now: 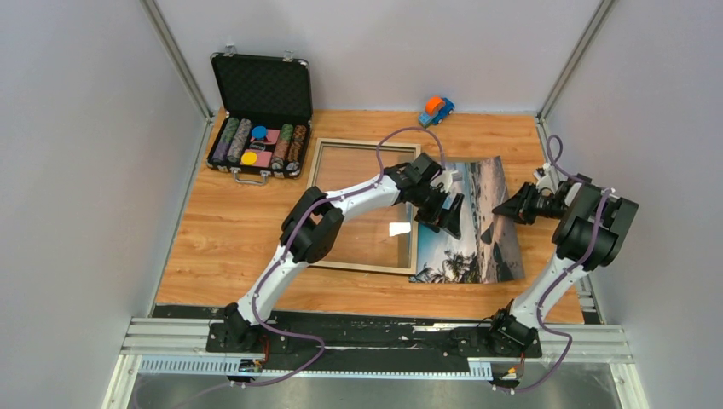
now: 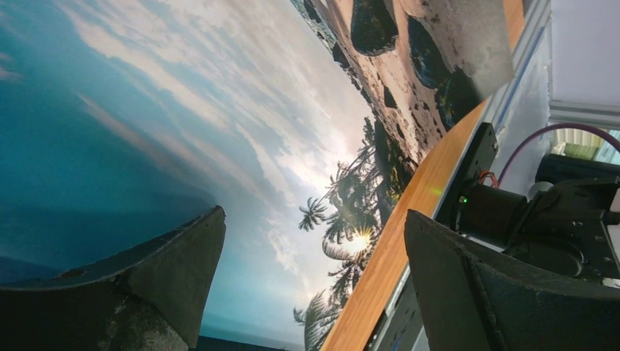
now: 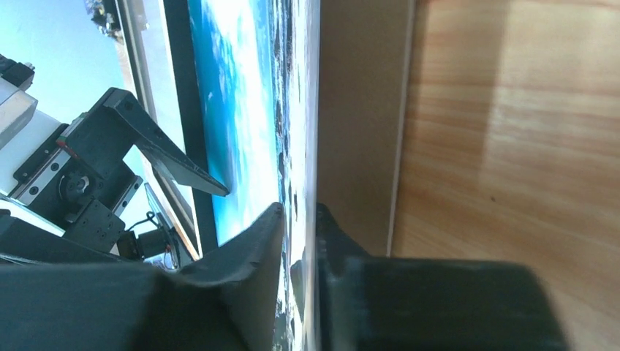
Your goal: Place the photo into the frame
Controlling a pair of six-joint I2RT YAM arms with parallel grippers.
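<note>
The beach photo (image 1: 503, 256) lies at the right, its left edge along the wooden frame (image 1: 367, 268), outside the opening. Its right part bends upward. My left gripper (image 1: 455, 218) is above the photo; in the left wrist view its fingers (image 2: 186, 274) stand wide apart, with the palm print below and nothing between them. At the photo's right edge is my right gripper (image 1: 499, 210). In the right wrist view the photo (image 3: 241, 110) appears nearly edge-on and passes between the close-set fingers (image 3: 252, 270). Whether both press on it is unclear.
A white patch (image 1: 399, 228) shows inside the frame. An open case of chips (image 1: 260, 149) stands at the back left, and a blue-orange toy (image 1: 436, 110) sits at the back. Bare table (image 1: 230, 239) extends left of the frame.
</note>
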